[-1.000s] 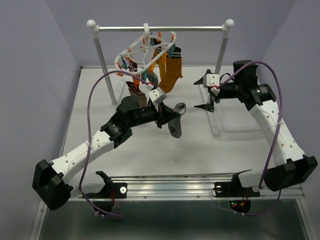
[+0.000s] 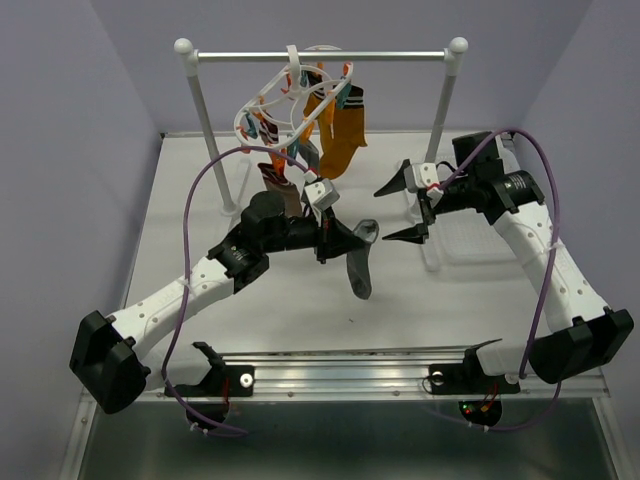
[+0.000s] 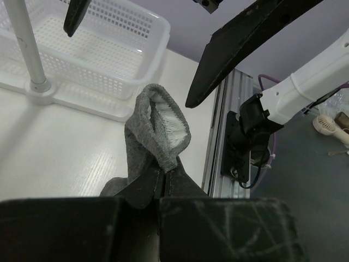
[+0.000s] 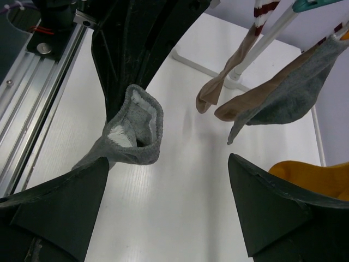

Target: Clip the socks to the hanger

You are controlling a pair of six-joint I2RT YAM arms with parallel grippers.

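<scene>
My left gripper is shut on a grey sock that hangs down, its cuff gaping open just beyond the fingertips, as the left wrist view also shows. My right gripper stands open, facing that cuff from the right, with nothing between its fingers; in the right wrist view the sock is before it, slightly left of centre. The white round hanger hangs from the rail at the top, with several orange, brown and grey socks on it.
A white rack post stands behind my right arm, and a white plastic basket sits on the table to the right. Bare table lies below the hanger, in front and at left.
My left gripper has moved slightly toward the front and right with the sock. The right gripper has shifted a little toward the front and left, still open.
</scene>
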